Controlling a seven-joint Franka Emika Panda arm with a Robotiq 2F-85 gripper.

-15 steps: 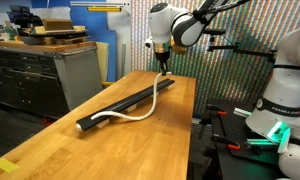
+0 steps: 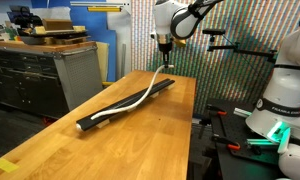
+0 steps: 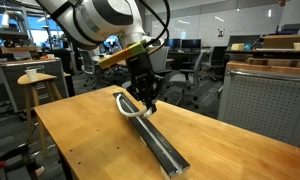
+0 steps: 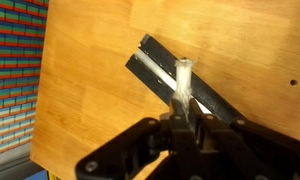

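Observation:
A long black channel (image 2: 107,112) with a pale slot lies on the wooden table. In exterior view 2 its near end (image 3: 174,163) points toward the camera. A white flexible hose (image 2: 139,101) runs along and over the channel, its near end resting by the channel's near end. The hose's other part rises to my gripper (image 2: 165,68), which is shut on it above the channel's far part. In exterior view 2 the gripper (image 3: 147,110) hangs above the channel. The wrist view shows the hose end (image 4: 183,73) sticking out past the fingers, over the channel (image 4: 155,67).
The wooden table (image 2: 140,150) is clear on both sides of the channel. A stool (image 3: 45,88) stands beyond one table edge. Grey cabinets (image 2: 82,75) line the back, and a second robot arm (image 2: 286,85) stands at the right.
The raised stretch of hose has shifted left in exterior view 1, closer over the channel, and bows less to the right. My gripper has moved slightly, still holding it.

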